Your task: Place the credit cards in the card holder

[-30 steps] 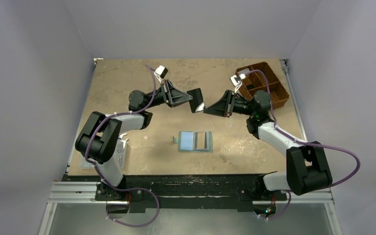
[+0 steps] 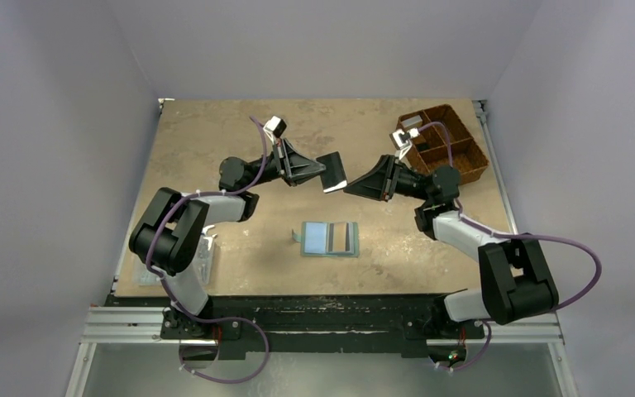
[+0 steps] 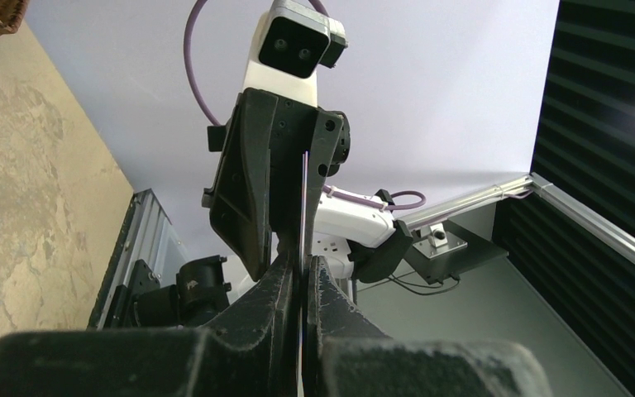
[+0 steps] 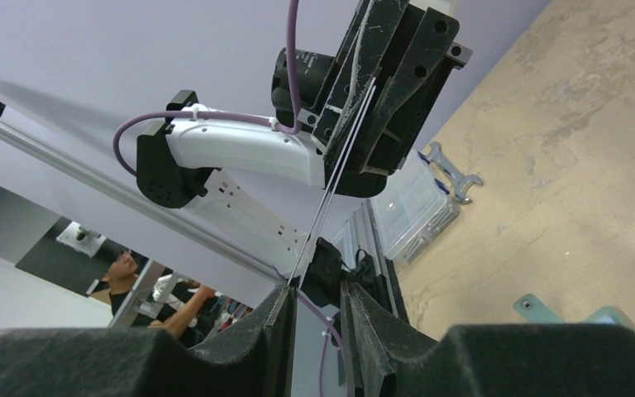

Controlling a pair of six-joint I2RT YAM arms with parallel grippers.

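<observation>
A black card (image 2: 331, 169) with a pale strip along its lower end is held above the table between the two arms. My left gripper (image 2: 322, 168) is shut on its upper left edge; in the left wrist view the card (image 3: 304, 198) is a thin upright line rising from the fingertips. The right gripper (image 2: 347, 191) is part open at the card's lower right corner. In the right wrist view a gap shows between its fingers, and the card's thin edges (image 4: 343, 157) run down to the left fingertip; contact is hard to tell. The green card holder (image 2: 303, 248) lies unfolded on the table below.
A brown divided basket (image 2: 471, 169) stands at the back right. At the front left, partly behind the left arm, is a clear plastic box (image 4: 409, 207) with a wrench (image 4: 456, 175) beside it. Bare table surrounds the holder.
Both grippers have shifted only slightly, the right one a little up and toward the front. The card stays in my left gripper; the pale patch on it looks different as its tilt or the light varies.
</observation>
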